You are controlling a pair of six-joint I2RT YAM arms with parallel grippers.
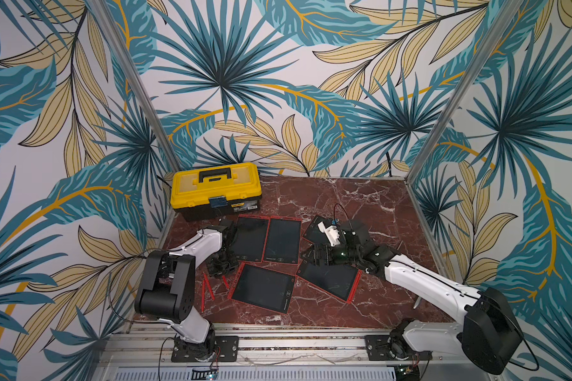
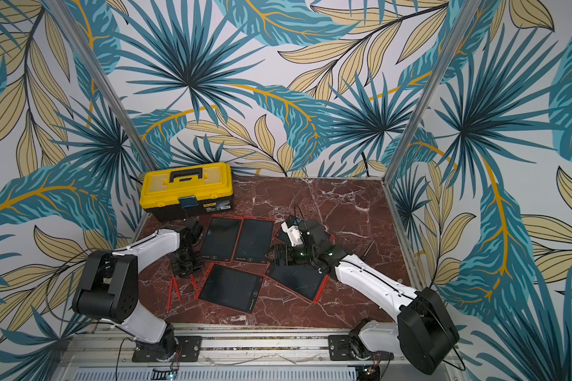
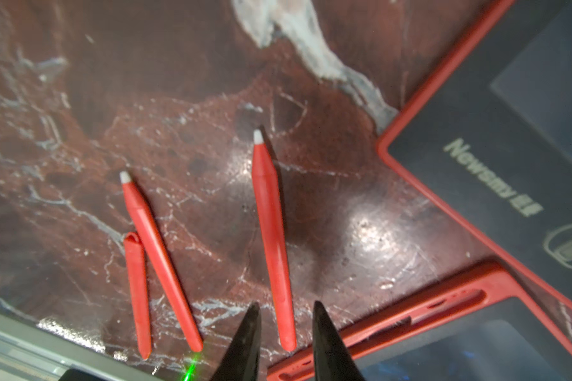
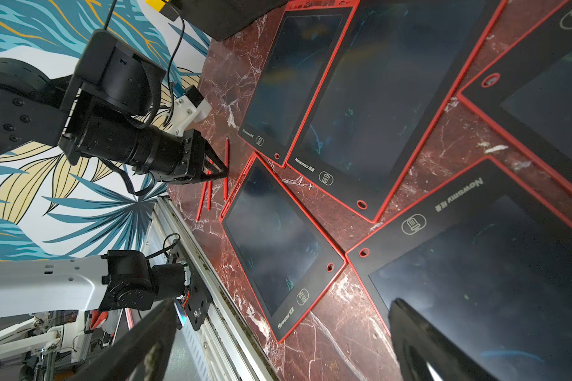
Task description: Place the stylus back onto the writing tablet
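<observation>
A red stylus [image 3: 272,235] with a pale tip lies on the table in the left wrist view. My left gripper is part open above it; the stylus's blunt end appears between the two fingertips, with no grip visible. To its left lie a second red stylus [image 3: 162,260] and a shorter red one [image 3: 138,292], close together. The nearest writing tablet [image 1: 262,287] has a red frame whose slotted edge [image 3: 419,314] faces the styluses. My right gripper is wide open and empty over the right-hand tablets [image 4: 483,266].
Two more tablets [image 1: 282,240] [image 1: 250,238] stand side by side behind the nearest one. A yellow and black toolbox [image 1: 216,187] occupies the back left corner. Bare marble tabletop [image 1: 362,197] shows at the back right.
</observation>
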